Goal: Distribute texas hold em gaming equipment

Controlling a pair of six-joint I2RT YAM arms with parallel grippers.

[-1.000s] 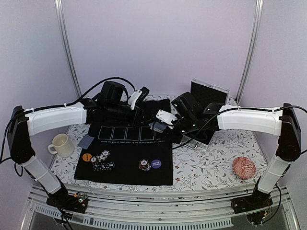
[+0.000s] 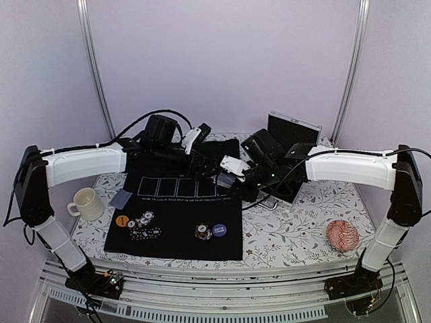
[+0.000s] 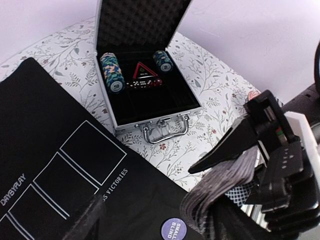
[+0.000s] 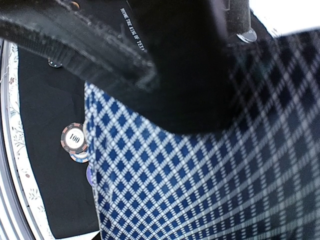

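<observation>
A deck of cards (image 4: pixel 150 180) with a blue-and-white checked back fills much of the right wrist view. My right gripper (image 2: pixel 227 179) is shut on it above the right part of the black mat (image 2: pixel 175 245). In the left wrist view, the deck's layered edge (image 3: pixel 220 187) shows at lower right. My left gripper (image 2: pixel 207 171) is open close beside the deck; its blurred fingers (image 3: pixel 87 225) show at the bottom of its own view. Loose chips (image 2: pixel 145 219), a pile of chips (image 2: pixel 203 231), an orange disc (image 2: pixel 122 221) and a purple small blind disc (image 2: pixel 219 230) lie on the mat.
Blue-backed cards (image 2: pixel 120 199) lie at the mat's left edge, near a white mug (image 2: pixel 88 203). An open case (image 3: pixel 160 102) with chip stacks and dice stands at the back right. A red patterned round item (image 2: pixel 342 235) lies far right. The front-right table is clear except for the red patterned round item.
The right arm has stayed almost still, holding the deck.
</observation>
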